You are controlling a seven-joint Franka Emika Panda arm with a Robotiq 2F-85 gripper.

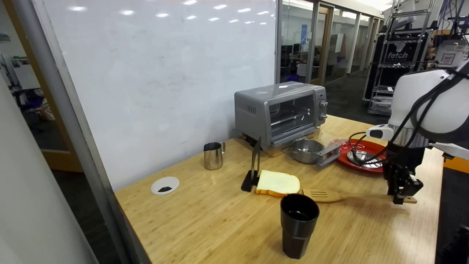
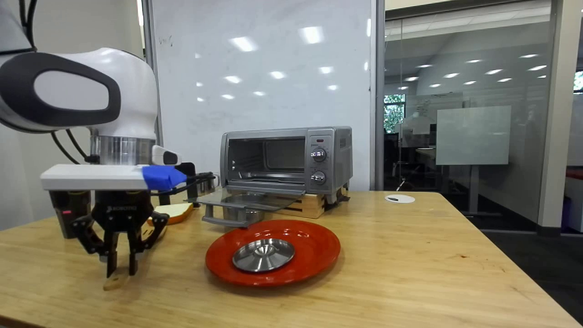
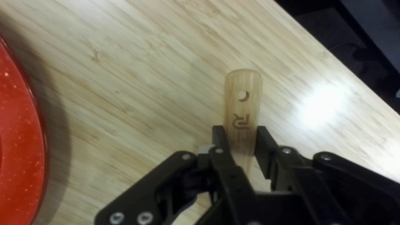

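A slotted wooden spatula lies along the table with its head beside the bread slice; whether they touch is hard to tell. My gripper is at the handle end and shut on it. In the wrist view the handle, with a hole and engraved letters, runs between both fingers of my gripper. The second exterior view shows the handle's tip just below my gripper, close to the tabletop.
A red plate bearing a metal lid sits nearby. The toaster oven has its door lowered over a steel pan. A black cup stands in front of the bread. Open table lies at the left.
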